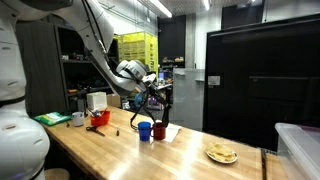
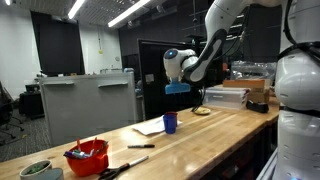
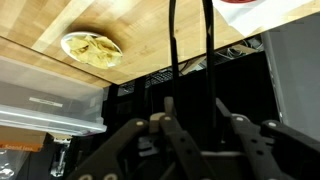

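My gripper (image 1: 166,98) hangs above the table near two cups, its dark fingers standing out against the room in exterior view 1. In the wrist view two thin black strands (image 3: 210,40) show with a strip of tabletop between them. They are part of something dark my gripper holds. Below the gripper is a red cup (image 1: 159,131), and a blue cup (image 1: 145,130) stands just left of it. From the other side, the blue cup (image 2: 170,123) partly hides the red one.
A plate of yellow food (image 1: 221,153) lies right of the cups, with bare wood around it. White paper (image 2: 149,127) is by the cups. At the other end sit a red container (image 2: 87,158) and dark-handled tools (image 2: 123,168). A clear-sided bin (image 1: 299,145) borders the right side.
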